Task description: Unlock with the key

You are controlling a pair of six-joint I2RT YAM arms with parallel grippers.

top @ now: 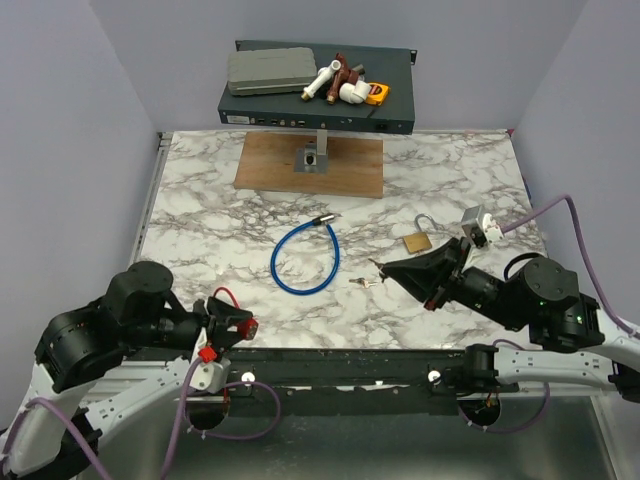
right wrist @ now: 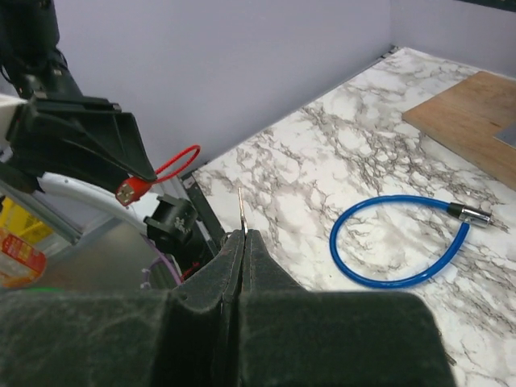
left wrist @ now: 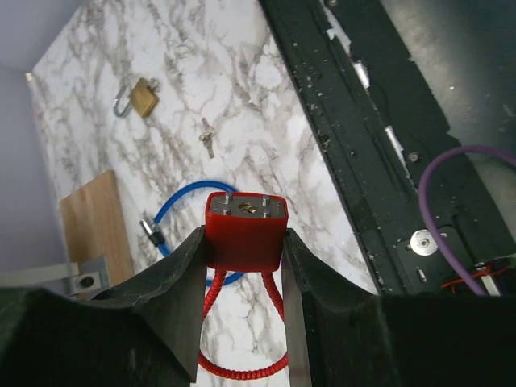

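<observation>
My left gripper (top: 236, 325) is shut on a red lock body (left wrist: 246, 234) with a red cable loop hanging below it. My right gripper (top: 385, 268) is shut, with a thin silvery piece, apparently a key (right wrist: 241, 206), upright at its fingertips. A blue cable lock (top: 333, 265) lies looped on the marble. A brass padlock (top: 417, 242) with its shackle lies to the right. A small metal key (left wrist: 206, 139) lies on the marble near the middle front.
A wooden board (top: 260, 170) with a metal fitting lies at the back, below a dark shelf (top: 240, 110) holding loose items. The marble worktop is clear at left.
</observation>
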